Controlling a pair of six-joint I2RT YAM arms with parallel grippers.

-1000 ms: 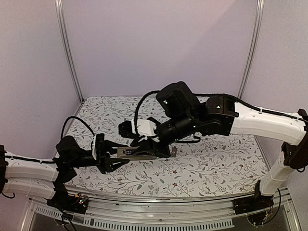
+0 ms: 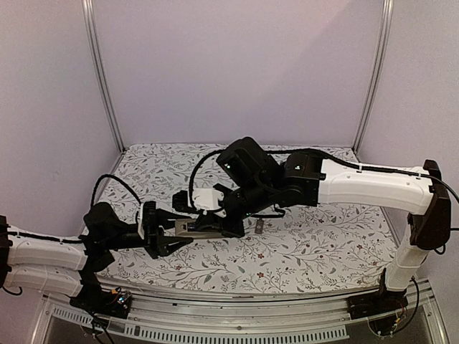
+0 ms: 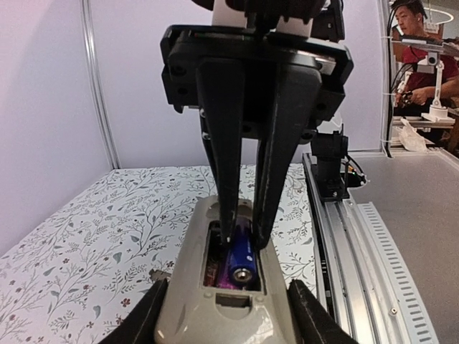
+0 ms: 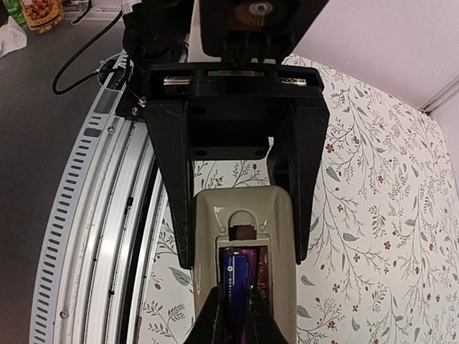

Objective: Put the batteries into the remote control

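My left gripper is shut on the pale remote control [image 3: 181, 287], gripping its sides above the table. Its battery compartment faces up. Inside lies a blue battery [image 3: 242, 266], with a purple one [image 3: 226, 279] beside it. From above, my right gripper reaches down to the compartment, its narrow fingertips a little apart around the blue battery's far part. In the right wrist view, the blue battery [image 4: 234, 276] lies lengthwise in the slot, and the right fingertips partly cover its near end.
A small brownish item [image 2: 259, 226] lies on the patterned table [image 2: 308, 251] to the right of the remote. A metal rail [image 2: 237, 322] runs along the front edge. Most of the table is bare.
Over the last second the right arm has moved left and slightly lower over the remote. The left arm and remote stay put.
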